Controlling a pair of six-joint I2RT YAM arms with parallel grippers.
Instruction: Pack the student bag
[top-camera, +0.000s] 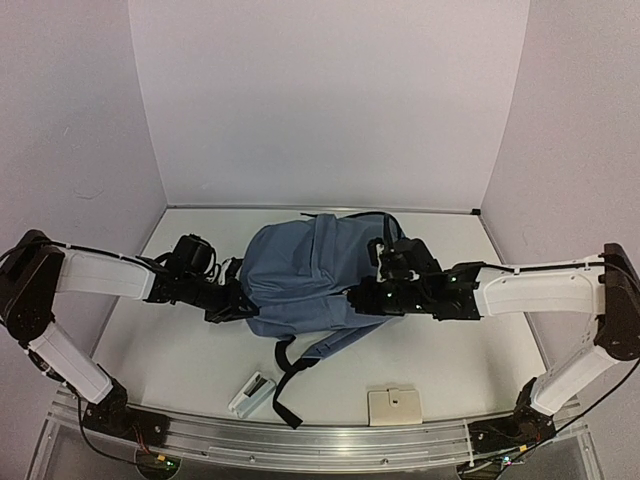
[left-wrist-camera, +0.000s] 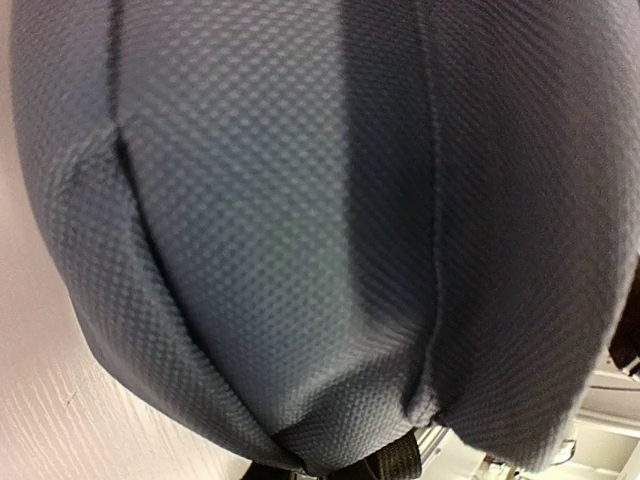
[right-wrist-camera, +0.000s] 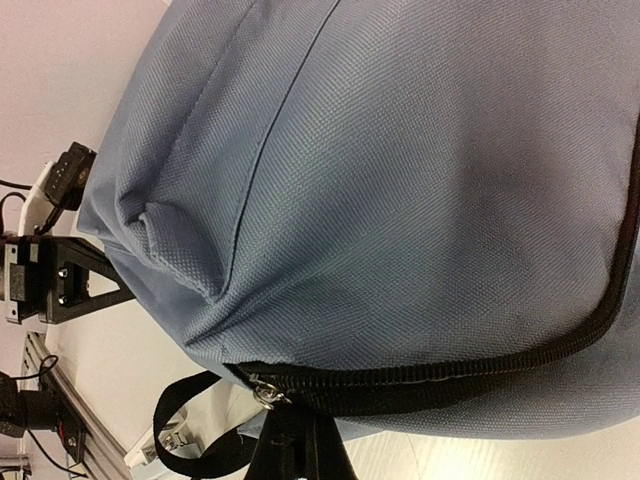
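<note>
The blue-grey student bag (top-camera: 290, 260) lies on the table between both arms, a loose strap (top-camera: 290, 385) trailing toward the front. My left gripper (top-camera: 243, 308) is at the bag's lower left corner; bag fabric (left-wrist-camera: 290, 200) fills the left wrist view and hides most of the fingers, so their opening does not show. My right gripper is at the end of the black zipper (right-wrist-camera: 420, 375), by a metal zipper pull (right-wrist-camera: 267, 392). Its dark fingers look closed together there, on the zipper edge of the bag.
A light grey case-like object (top-camera: 252, 394) lies near the front edge, left of the strap. To its right is a beige notebook-like item (top-camera: 394, 407). Bare table (top-camera: 470, 360) shows at the right front and left front. High walls enclose the back and sides.
</note>
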